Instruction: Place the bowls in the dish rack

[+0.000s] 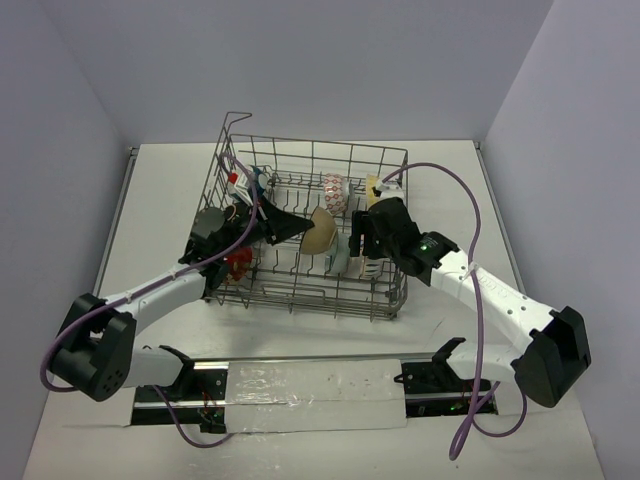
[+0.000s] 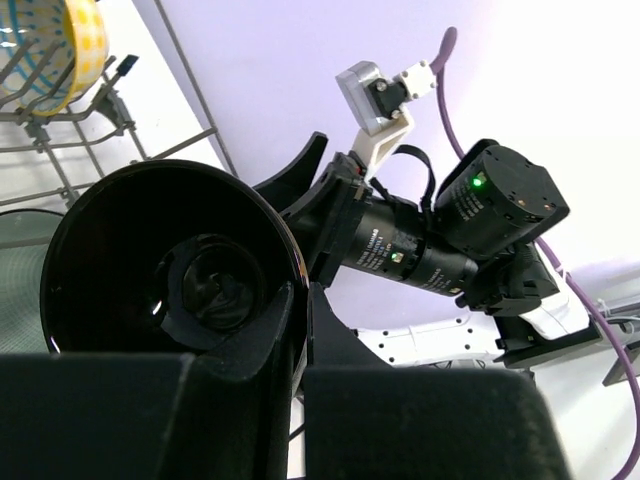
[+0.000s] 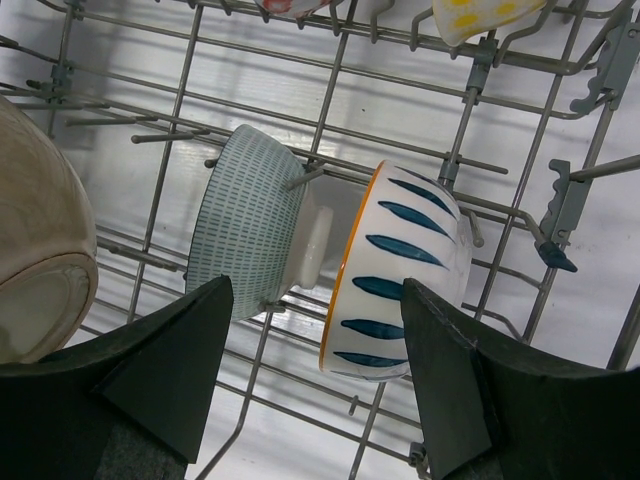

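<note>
A tan bowl with a black inside (image 1: 319, 233) is tilted on its side over the middle of the dish rack (image 1: 300, 292), and my left gripper (image 1: 308, 226) is shut on its rim. In the left wrist view the tan bowl's inside (image 2: 150, 250) faces the camera, its edge between the fingers. My right gripper is part open above the rack's right side. Below and between its fingers stand a grey-green patterned bowl (image 3: 245, 215) and a white bowl with blue leaf marks (image 3: 395, 265), both on edge. Nothing appears gripped there.
Behind them a red-patterned bowl (image 1: 336, 193) and a yellow-patterned bowl (image 1: 374, 190) stand in the rack. A red bowl (image 1: 238, 262) sits at the rack's left, partly hidden by my left arm. The counter in front (image 1: 300, 342) is clear.
</note>
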